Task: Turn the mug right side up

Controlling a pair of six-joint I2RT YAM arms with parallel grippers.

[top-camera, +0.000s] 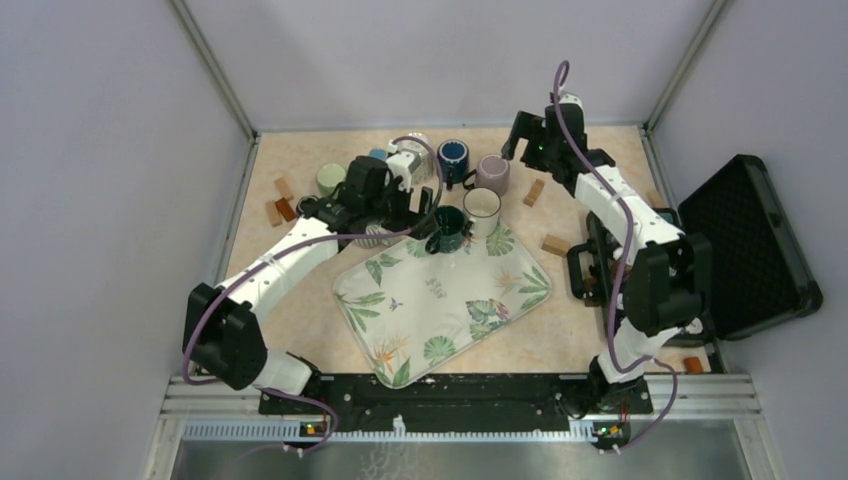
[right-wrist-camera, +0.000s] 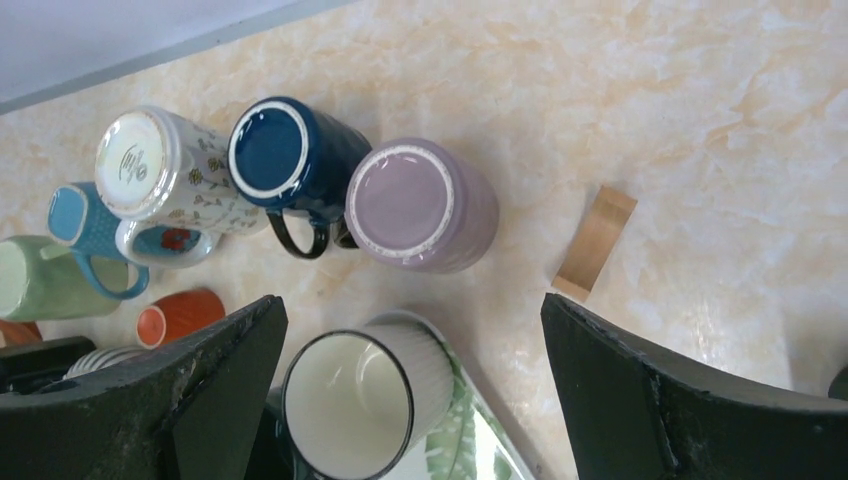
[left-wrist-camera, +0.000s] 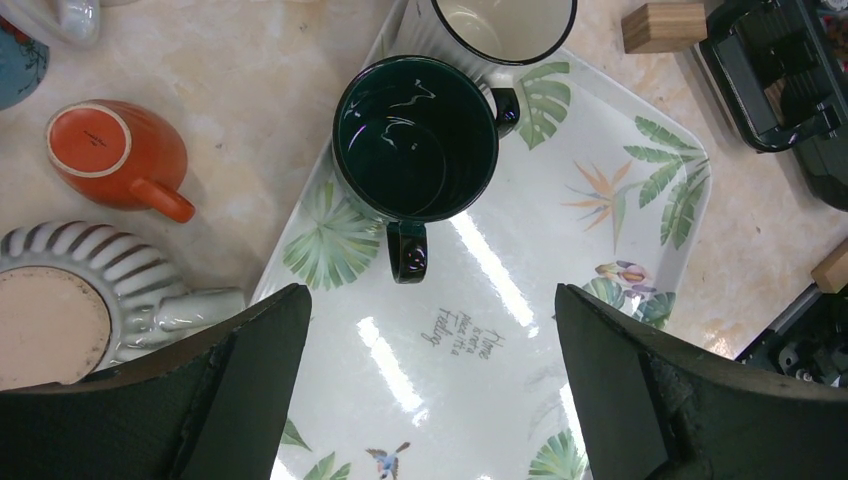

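Several upside-down mugs stand along the back: a lavender mug point(right-wrist-camera: 420, 205), a navy mug point(right-wrist-camera: 290, 150), a white floral mug point(right-wrist-camera: 160, 160) and others. An orange mug point(left-wrist-camera: 115, 150) shows its base in the left wrist view. A dark green mug point(left-wrist-camera: 415, 140) and a white mug point(right-wrist-camera: 355, 400) stand opening up at the tray's back edge. My left gripper is open above the tray, near the green mug. My right gripper is open over the back right, near the lavender and white mugs, with nothing between its fingers.
The patterned tray point(top-camera: 430, 310) has a clear middle. Wooden blocks point(right-wrist-camera: 595, 240) lie on the table. A black case point(top-camera: 750, 240) stands open at the right. The back right table has free room.
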